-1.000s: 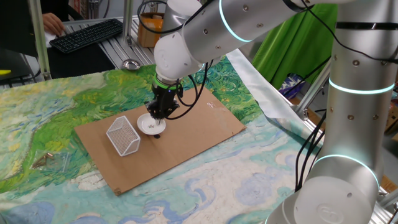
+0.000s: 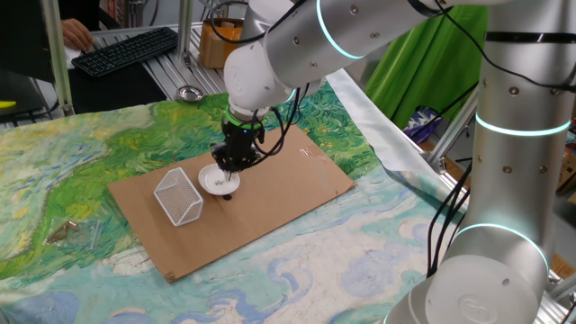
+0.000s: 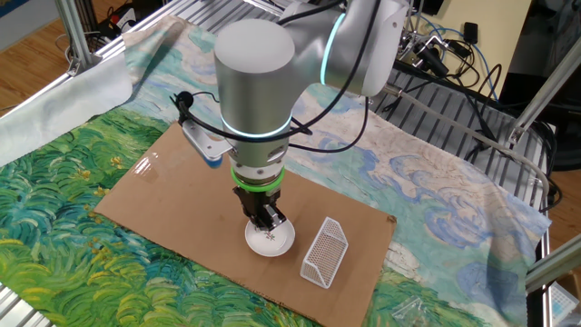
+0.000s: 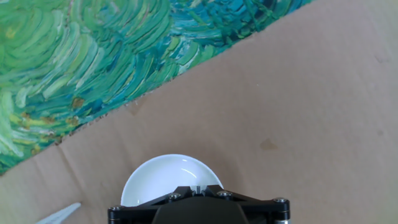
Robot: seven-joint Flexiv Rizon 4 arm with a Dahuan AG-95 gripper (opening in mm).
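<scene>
A small white dish (image 2: 212, 183) lies on the brown cardboard sheet, with a few small dark bits or markings (image 3: 270, 237) on its inner surface. My gripper (image 3: 272, 221) points down over the dish's edge, low and close to it. In the wrist view the black fingers (image 4: 176, 195) come together at the bottom centre, so the gripper looks shut. A small greyish patch shows where the tips meet; whether it is a held item or part of the tips is unclear. The gripper covers the near part of the dish there.
Beside the dish a white mesh basket (image 3: 325, 253) stands on the cardboard (image 2: 261, 211). A clear bag with small brown items (image 2: 74, 232) lies on the painted cloth to the left. A small metal bowl (image 2: 190, 93) is at the back. Much of the cardboard is bare.
Barely anything differs: the gripper stays over the edge of the dish, with at most a very slight shift. Dish and basket keep their places.
</scene>
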